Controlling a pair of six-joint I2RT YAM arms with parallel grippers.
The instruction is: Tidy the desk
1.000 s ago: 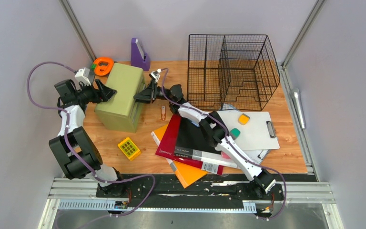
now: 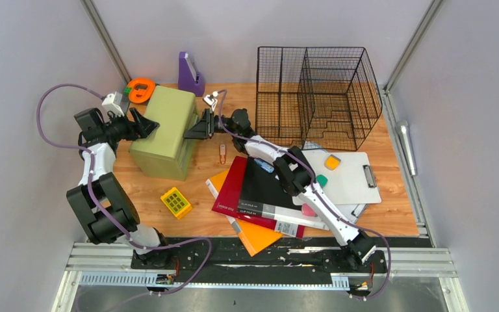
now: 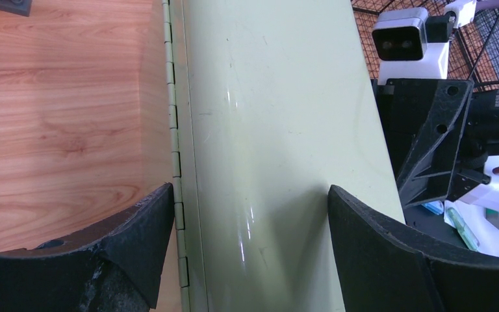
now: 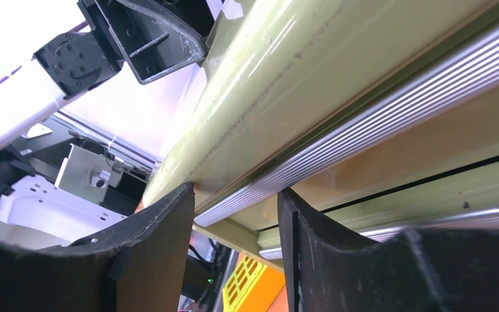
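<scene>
A pale green drawer cabinet [image 2: 164, 120] stands at the left of the desk, tilted in the top view. My left gripper [image 2: 144, 123] is over its left top side, fingers parted, and the left wrist view shows one finger [image 3: 140, 224] on each side of the cabinet's hinged edge strip and smooth top. On its right, drawer side, my right gripper [image 2: 195, 130] is at the front. There its parted fingers [image 4: 162, 240] stand close to the silver ribbed drawer handle [image 4: 338, 140]; whether they touch it I cannot tell.
A black wire rack [image 2: 315, 97] stands at the back right. Folders [image 2: 260, 188] and a clipboard [image 2: 344, 179] lie front right, beneath the right arm. A yellow block [image 2: 176, 203], an orange ring [image 2: 141, 90] and a purple holder [image 2: 190, 75] lie around the cabinet.
The right arm's elbow and forearm have shifted slightly, its gripper staying by the cabinet front. The left arm and the cabinet look unmoved.
</scene>
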